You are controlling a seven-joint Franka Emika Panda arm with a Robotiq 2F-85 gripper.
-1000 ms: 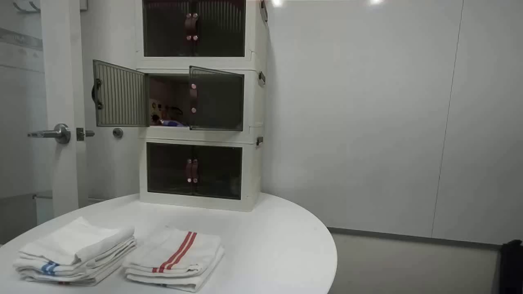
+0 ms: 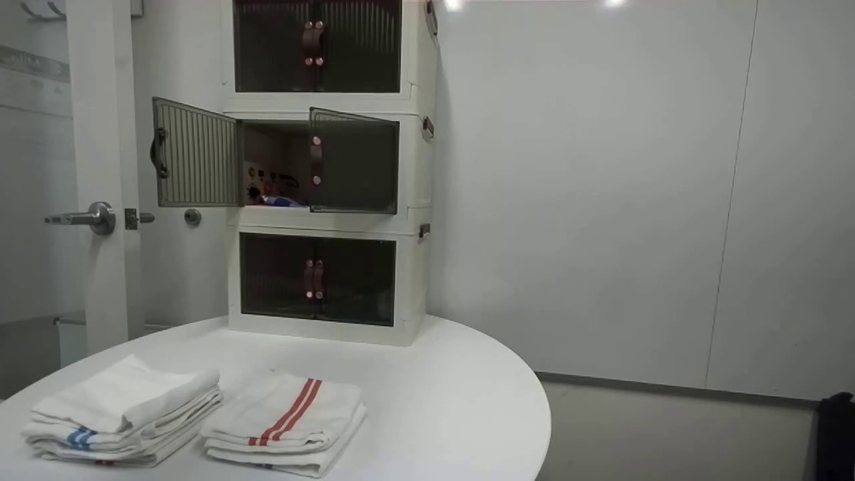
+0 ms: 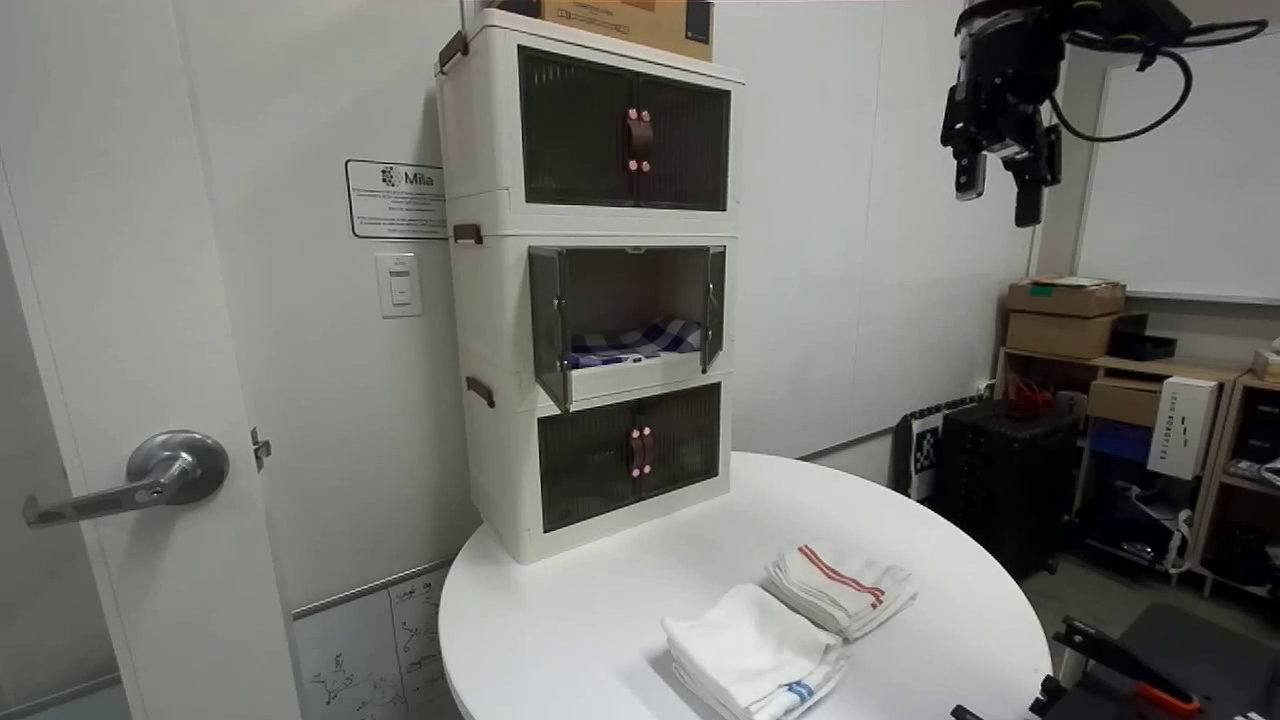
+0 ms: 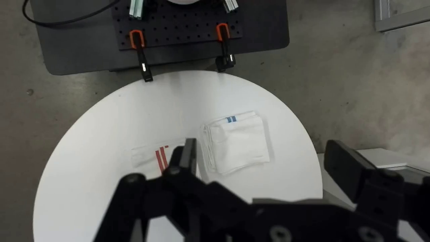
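Note:
My gripper (image 3: 998,206) hangs open, high above the table's right side in exterior view 2, with nothing between its fingers. Below it in the wrist view, a folded white cloth stack with blue stripes (image 4: 241,143) lies in plain sight. The stack with red stripes (image 4: 151,159) beside it is partly covered by a dark finger (image 4: 187,155). Both stacks rest on the round white table (image 3: 576,624). Behind them stands a white cabinet (image 2: 414,280) of three stacked units. Its middle unit has both doors swung outward, and a blue-and-white checked cloth (image 3: 636,344) lies inside.
The top and bottom units' doors are closed. The left middle door (image 2: 199,156) sticks out past the cabinet's side. A cardboard box (image 3: 630,24) sits on top. Clamps (image 4: 143,60) reach from the dark robot stand to the table's edge. Table space right of the red-striped stack is bare.

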